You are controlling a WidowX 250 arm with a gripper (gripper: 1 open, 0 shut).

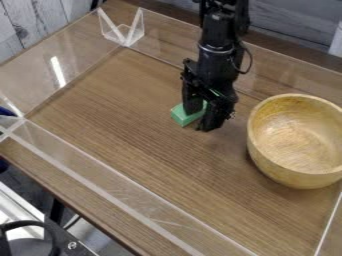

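Observation:
A green block (187,115) lies on the wooden table, partly behind the black gripper (201,108), which is lowered over it in the middle of the view. One finger reaches down in front of the block's right part. Whether the fingers grip the block cannot be made out.
A large tan bowl (295,150) stands to the right, close by the gripper. A clear angular holder (120,30) is at the top left. The table's left and front-middle areas are clear. A dark cable lies at the lower left corner.

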